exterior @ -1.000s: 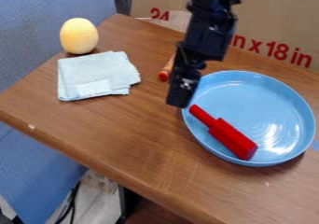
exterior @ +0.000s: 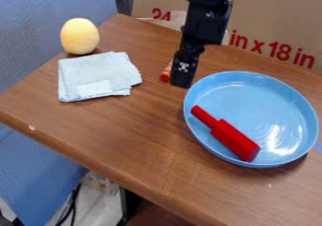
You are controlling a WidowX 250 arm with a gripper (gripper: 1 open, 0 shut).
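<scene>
My black gripper [exterior: 183, 72] hangs at the top centre, just left of the blue plate's rim and in front of an orange object [exterior: 167, 73], which it partly hides. I cannot tell whether it is open or shut. On the blue plate [exterior: 265, 107] lies a red cylindrical object [exterior: 233, 138], set diagonally. A folded white cloth [exterior: 98, 75] lies on the table to the left, and a pale yellow oval object [exterior: 79, 36] sits at the back left.
The wooden table [exterior: 113, 145] is clear in the front left and middle. A cardboard box [exterior: 270, 27] stands along the back. The table's left edge drops to a blue surface.
My gripper has moved back and slightly up, away from its earlier spot by the plate. The objects on the table have not visibly moved.
</scene>
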